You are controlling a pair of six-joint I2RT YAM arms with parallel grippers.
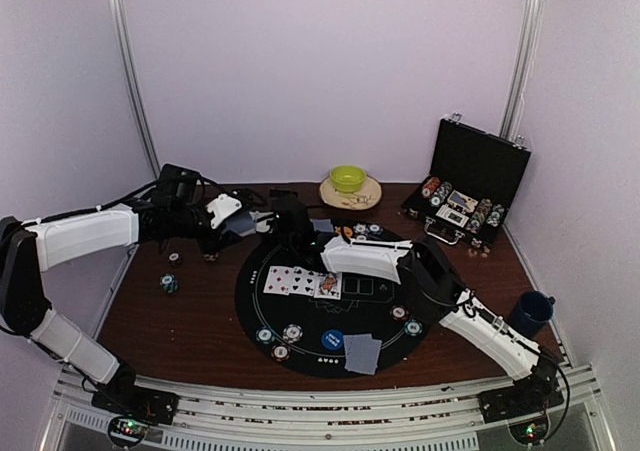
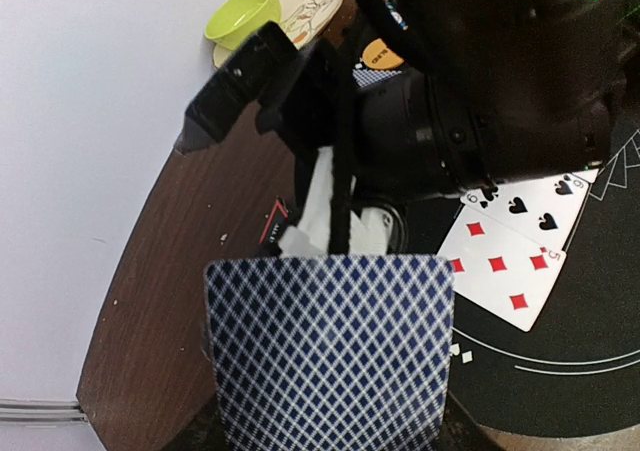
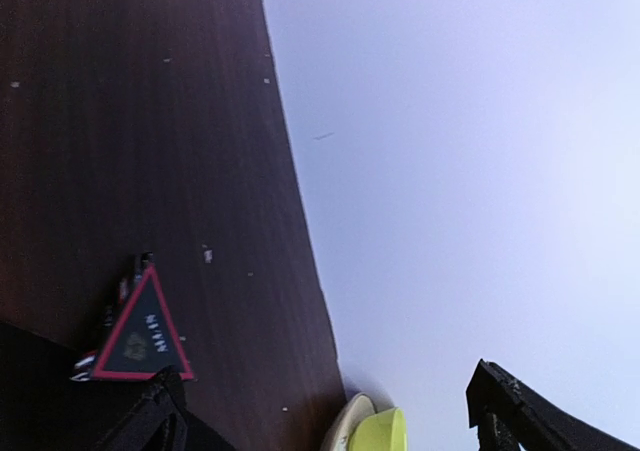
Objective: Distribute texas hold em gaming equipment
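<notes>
A deck of cards with a blue-and-white checkered back [image 2: 330, 351] fills the bottom of the left wrist view, and my left gripper [image 1: 238, 227] is shut on it above the table's left side. Close to the deck's right, my right gripper [image 1: 264, 217] stands open; no card shows between its fingers. Face-up cards [image 1: 303, 282] lie in a row on the black poker mat [image 1: 320, 331], a five of diamonds [image 2: 500, 266] among them. Two face-down cards [image 1: 362, 353] rest at the mat's front edge. A blue dealer button [image 1: 332, 340] lies beside them.
Several chips [image 1: 292, 332] sit on the mat, others [image 1: 169, 283] on the wood to its left. At the back stands a green bowl [image 1: 347, 178] on a plate [image 1: 368, 192]. The open chip case [image 1: 470, 186] and a blue mug [image 1: 531, 313] stand on the right.
</notes>
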